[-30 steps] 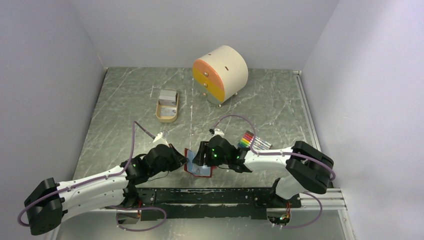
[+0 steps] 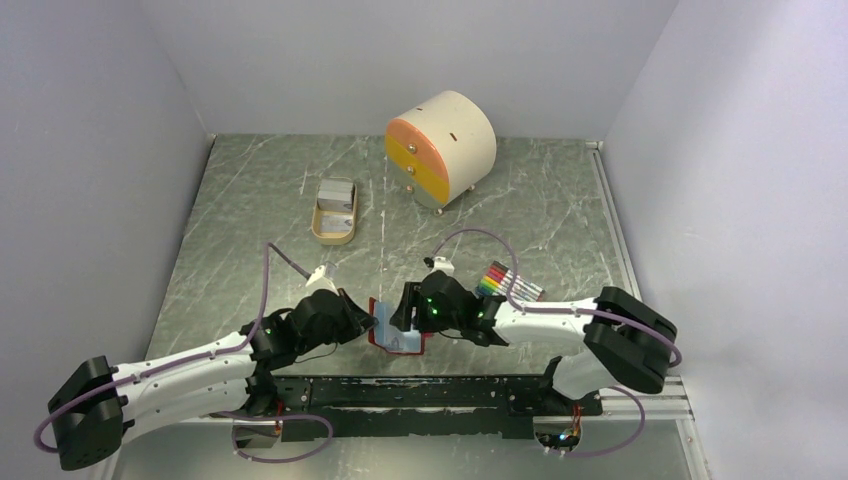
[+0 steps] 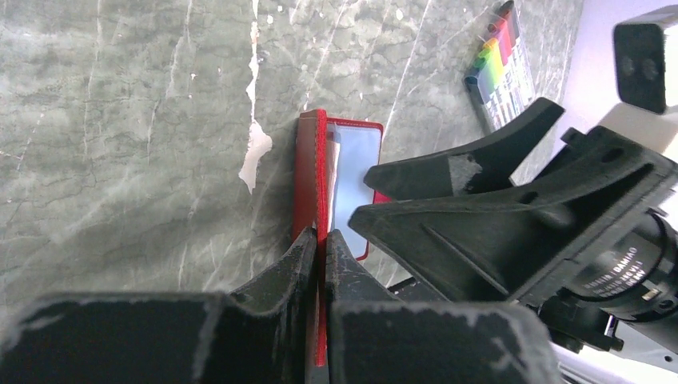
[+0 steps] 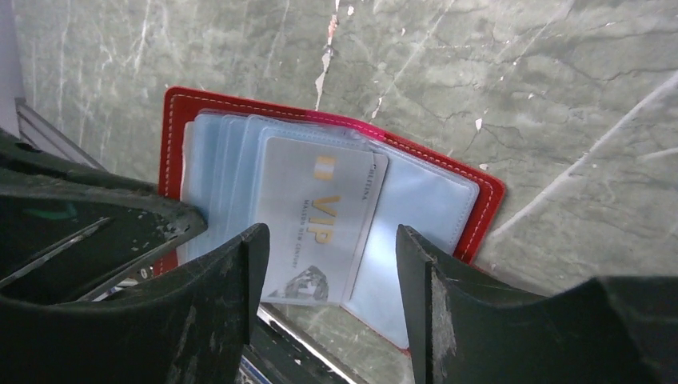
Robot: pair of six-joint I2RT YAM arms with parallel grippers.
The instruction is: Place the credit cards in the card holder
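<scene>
The card holder (image 2: 402,342) lies opened near the table's front, with a red border and pale blue clear sleeves. My left gripper is shut on its raised red-edged left cover (image 3: 321,160). In the right wrist view, a silver card (image 4: 320,212) marked VIP lies at one of the sleeves, left of a bare sleeve (image 4: 424,200); its lower edge lies near the sleeve's opening. Above the holder, my right gripper stands open, fingertips apart, with nothing pinched between them. More silver cards (image 2: 337,195) sit in a beige tray (image 2: 334,238) at the back left.
A white drum-shaped cabinet (image 2: 455,140) with an orange and yellow front stands at the back. Coloured markers (image 2: 510,282) lie to the right, close behind my right arm. Table space left of the holder is clear.
My right gripper went right over the holder. My left gripper and the holder have stayed in place.
</scene>
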